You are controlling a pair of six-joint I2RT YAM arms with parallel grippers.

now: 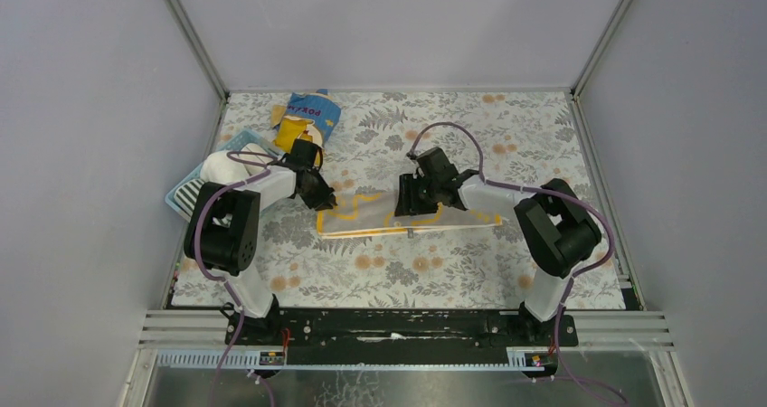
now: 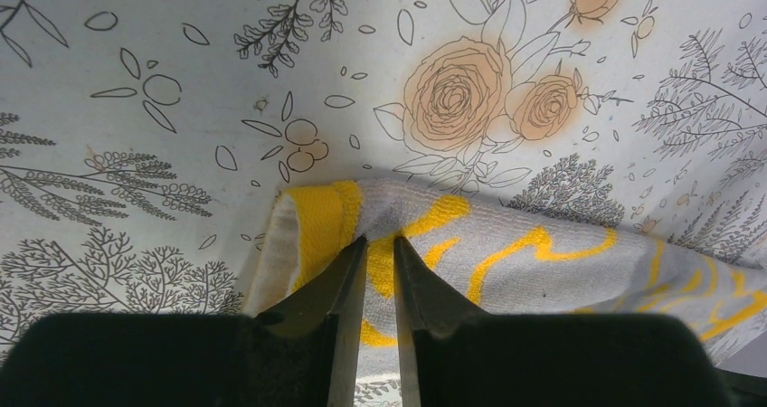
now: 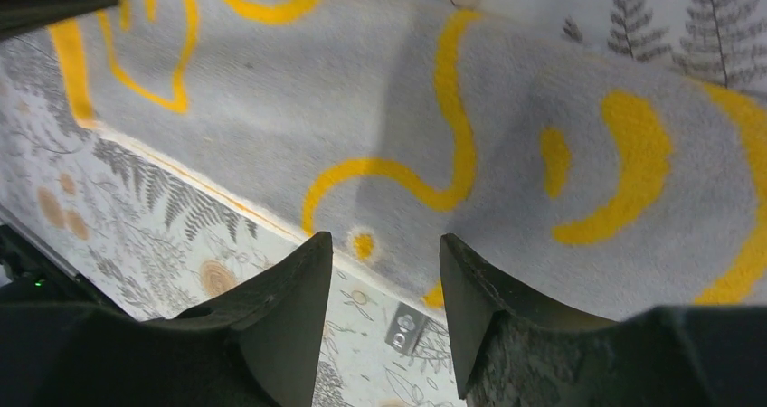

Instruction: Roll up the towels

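A grey towel with yellow patterns (image 1: 362, 215) lies folded into a long strip across the middle of the table. At its left end, near the far corner, my left gripper (image 1: 331, 205) is shut on the towel; in the left wrist view the fingertips (image 2: 405, 253) press together on the grey and yellow cloth. My right gripper (image 1: 404, 210) hovers over the towel's middle. Seen from the right wrist, that gripper is open with nothing between its fingers, above the near edge where a small grey tag (image 3: 406, 327) sticks out.
A light blue basket (image 1: 180, 184) with white and striped rolls stands at the left, partly behind the left arm. Behind it lies a blue and yellow bag (image 1: 315, 110). The patterned tabletop (image 1: 389, 280) is clear in front of and behind the towel.
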